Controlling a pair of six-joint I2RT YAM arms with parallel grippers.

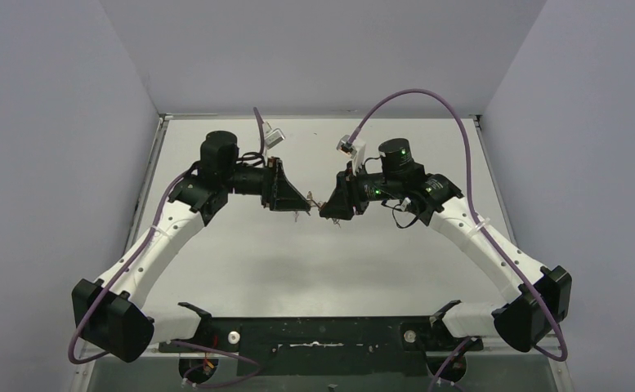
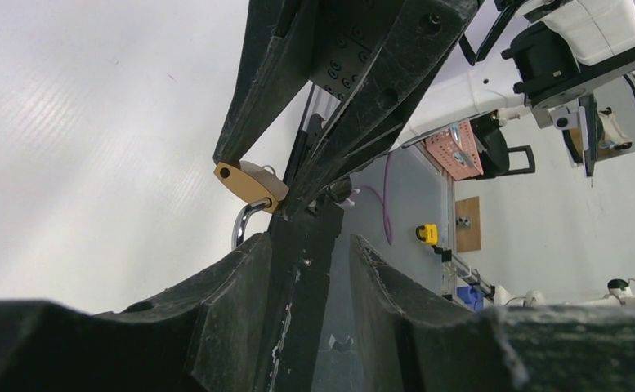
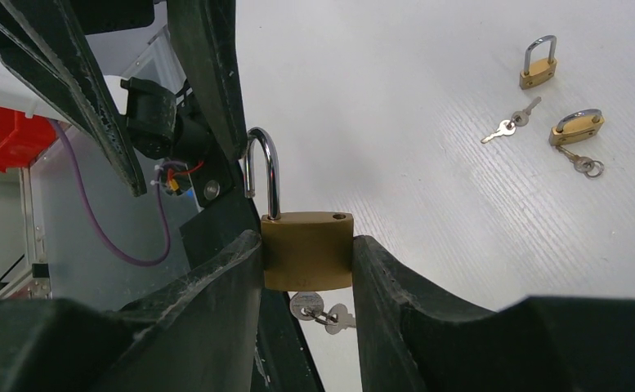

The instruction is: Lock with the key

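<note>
A brass padlock (image 3: 307, 255) is held between the fingers of my right gripper (image 1: 328, 212). Its steel shackle (image 3: 273, 167) is raised and swung sideways, its free end clear of the hole in the body. My left gripper stands partly open with an empty gap between its fingertips. In the right wrist view one left finger (image 3: 216, 90) is right beside the shackle's bend; whether they touch I cannot tell. Beyond the held padlock, a pair of keys (image 3: 307, 305) shows partly, the rest hidden behind a right finger.
Two more brass padlocks, one upright (image 3: 538, 73) and one tipped (image 3: 577, 128), rest on the white table (image 3: 428, 220). Linked silver keys (image 3: 506, 128) lie near the first, another keyring (image 3: 582, 162) by the second. The table's front half is clear.
</note>
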